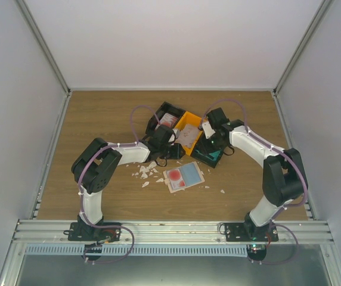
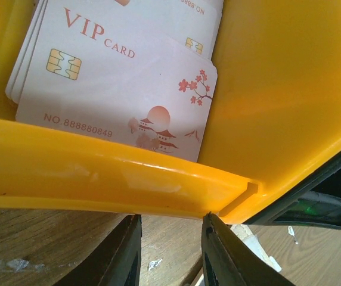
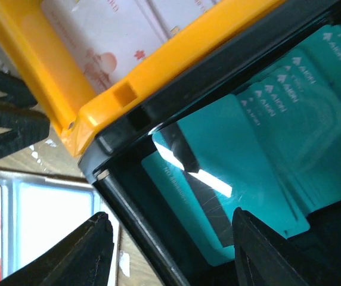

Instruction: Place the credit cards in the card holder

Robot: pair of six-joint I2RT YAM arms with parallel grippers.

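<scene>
Green cards lie overlapping in a black bin; my right gripper is over them, its fingers apart with nothing between. White VIP cards lie in the middle, orange bin. At that bin's front wall is my left gripper, its fingertips against the wall's lower edge. A gap shows between those fingers, and whether they grip anything is unclear. On the table in front lies the card holder, with reddish-white designs in its left half and a pale blue right half.
Another black bin, with reddish-white cards, stands at the left end of the bin row. White scraps are scattered left of the holder. Bare table lies in front of it.
</scene>
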